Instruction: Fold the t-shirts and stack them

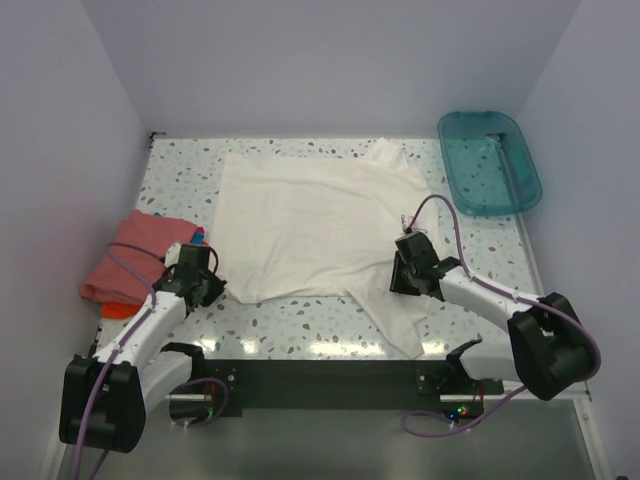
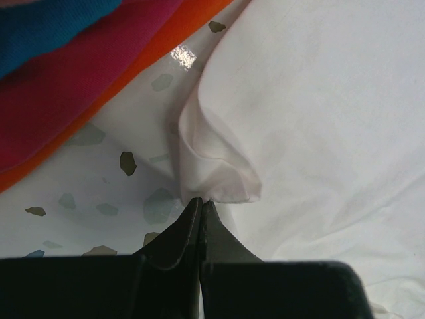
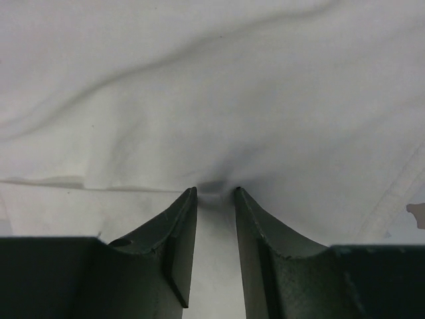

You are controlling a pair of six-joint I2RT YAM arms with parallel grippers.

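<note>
A white t-shirt (image 1: 310,220) lies spread over most of the table, one sleeve reaching toward the front edge. At its near left corner, my left gripper (image 1: 222,287) is shut; in the left wrist view a puckered fold of the shirt (image 2: 222,176) meets the closed fingertips, pinched there. My right gripper (image 1: 403,290) is down at the shirt's right side near the sleeve. Seen from the right wrist, its fingers (image 3: 189,203) stand a little apart on either side of a slight crease in the white cloth, still part open. Folded shirts (image 1: 150,255) are stacked at the left, red on top.
An empty teal bin (image 1: 488,165) stands at the back right. The speckled table (image 1: 290,330) is bare along the front strip. Left of the white cloth, the stack's orange and blue edges lie close to my left gripper.
</note>
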